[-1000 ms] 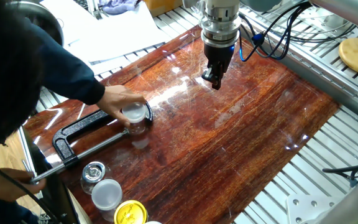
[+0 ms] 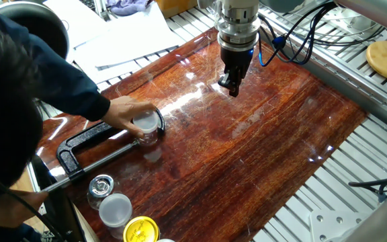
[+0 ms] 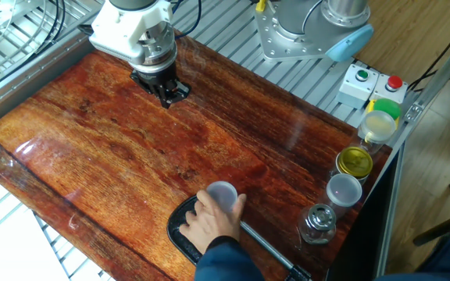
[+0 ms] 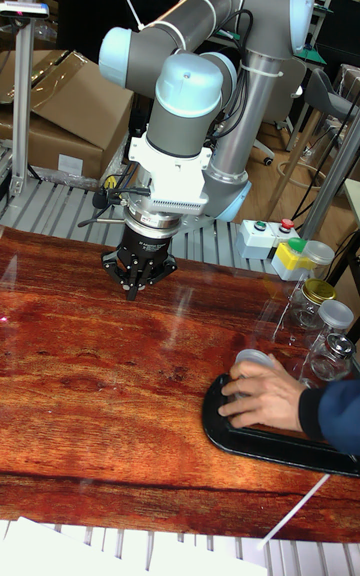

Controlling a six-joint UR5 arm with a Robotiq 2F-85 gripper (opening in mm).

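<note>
My gripper hangs over the far part of the glossy wooden table, pointing down. In exterior view 3 the black gripper has bare table around it and no object shows at its fingers; how far its fingers stand apart is unclear. Well away from it, a person's hand grips a clear jar with a whitish lid. That jar stands inside the end of a black C-clamp, which lies on the table; its screw rod reaches the person's other hand.
Several lidded jars line one table edge: a silver-topped jar, a white-lidded jar, a yellow-lidded jar and another pale-lidded jar. Button boxes stand behind. The table between gripper and clamp is clear.
The person's head and shoulder have shifted, and the hand at the rod's end has moved slightly. The gripper, clamp and jars look unmoved.
</note>
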